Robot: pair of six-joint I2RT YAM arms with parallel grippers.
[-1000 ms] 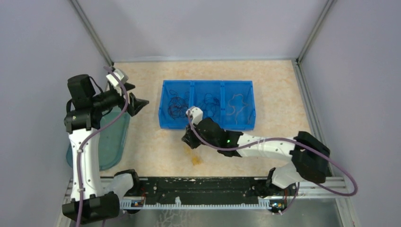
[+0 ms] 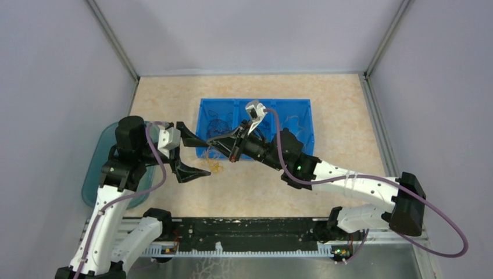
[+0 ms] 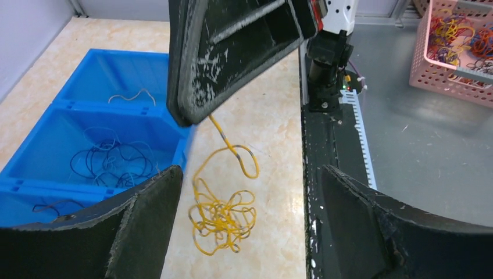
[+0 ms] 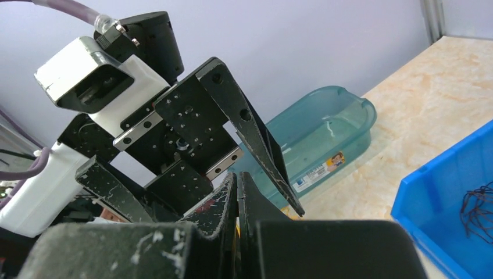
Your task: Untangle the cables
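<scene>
A yellow tangled cable (image 3: 224,218) dangles from my right gripper (image 2: 212,143), which is shut, with a strand coming out below its fingertips in the left wrist view. The bunched lower part hangs over the tabletop. My left gripper (image 2: 199,158) is open just left of it, its fingers either side of the hanging cable in the top view. In the right wrist view the left gripper's black fingers face the right one's tips, and the cable is mostly hidden.
A blue three-compartment box (image 2: 293,110) with dark and pale cables stands behind the grippers. A teal bin (image 2: 99,168) is at the left. A pink basket (image 3: 424,72) of coloured cables shows in the left wrist view. Bare tabletop (image 2: 343,128) lies right of the box.
</scene>
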